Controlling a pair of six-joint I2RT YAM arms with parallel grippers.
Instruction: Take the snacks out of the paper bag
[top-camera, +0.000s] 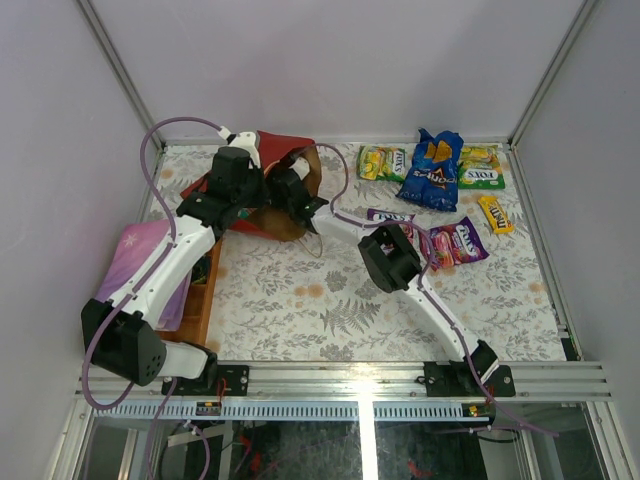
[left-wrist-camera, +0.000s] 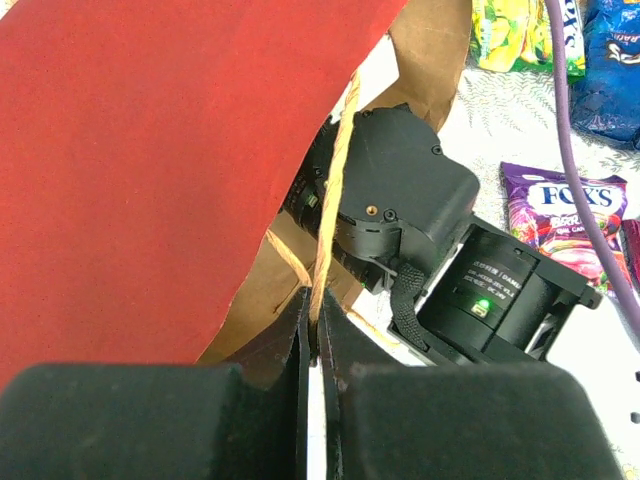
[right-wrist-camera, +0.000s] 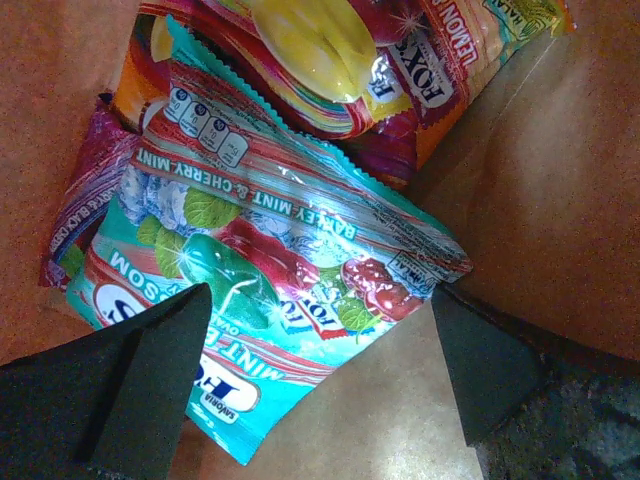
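The red paper bag lies open at the back left, its red side filling much of the left wrist view. My left gripper is shut at the bag's mouth, on the thin twisted cord handle. My right gripper is inside the bag, open, its fingers around the lower part of a teal mint and cherry candy packet. A lemon Fox's packet and a purple packet lie beside and behind it.
At the back right lie green packets, a blue bag and a yellow bar; purple packets lie below them. A wooden box with a lilac item stands at left. The front centre is clear.
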